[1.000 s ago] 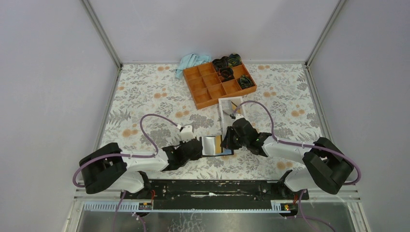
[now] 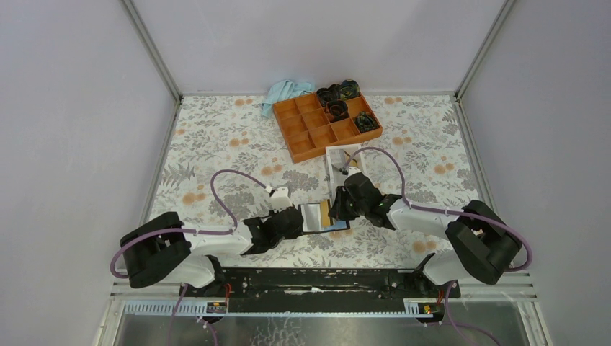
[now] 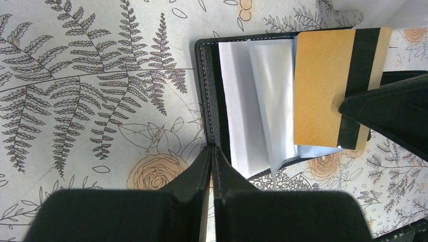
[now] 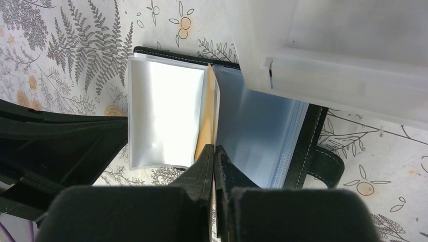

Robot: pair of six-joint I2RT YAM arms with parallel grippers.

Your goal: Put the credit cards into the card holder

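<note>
The black card holder (image 3: 209,96) lies open on the table, with white sleeves (image 3: 275,96) and blue pockets (image 4: 252,126) inside. At its left cover edge, my left gripper has its fingers close together, pinching that edge. A gold card with a black stripe (image 3: 323,88) stands steeply over the holder, between the white sleeve and the blue side. My right gripper is shut on this card, whose thin edge runs between the fingertips. Whether the card's far edge sits inside a pocket cannot be told.
A white tray (image 2: 333,160) stands just behind the holder with something gold in it, its wall close to my right gripper. Farther back are a brown compartment box (image 2: 302,155) with dark coiled items and a blue cloth (image 2: 284,91). Both table sides are clear.
The holder and my left gripper have shifted very slightly to the right. My right gripper has made small movements with the gold card still in it.
</note>
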